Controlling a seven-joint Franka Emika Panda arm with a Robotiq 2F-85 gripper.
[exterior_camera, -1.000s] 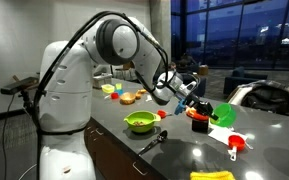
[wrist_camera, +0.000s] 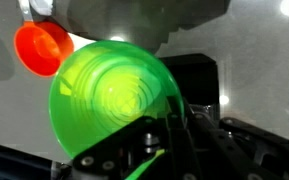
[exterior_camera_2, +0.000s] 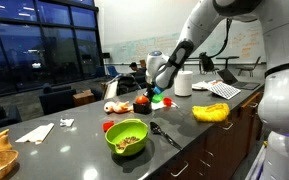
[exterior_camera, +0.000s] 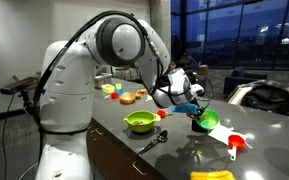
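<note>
A green round bowl (wrist_camera: pixel 109 88) fills the middle of the wrist view, and my gripper is shut on its rim. In exterior view 1 the same green bowl (exterior_camera: pixel 214 120) is held low over the grey table, overlapping the black box. Next to the bowl, a black box (wrist_camera: pixel 196 75) shows partly in the wrist view, the rest hidden by the bowl and fingers. From exterior view 2, an orange-red item (exterior_camera_2: pixel 142 99) shows at the top of the black box (exterior_camera_2: pixel 141 107). The fingertips are hard to make out in both exterior views.
A red cup (exterior_camera: pixel 236 142) stands near the box. A light green colander (exterior_camera_2: pixel 127 136), a black utensil (exterior_camera_2: pixel 164 133) and a yellow cloth (exterior_camera_2: pixel 212 112) lie on the table. The right front of the table (exterior_camera: pixel 274 155) is mostly bare.
The green bowl has moved left and down in exterior view 1, from the box's right side to in front of it. The orange-red item on the box is now covered there.
</note>
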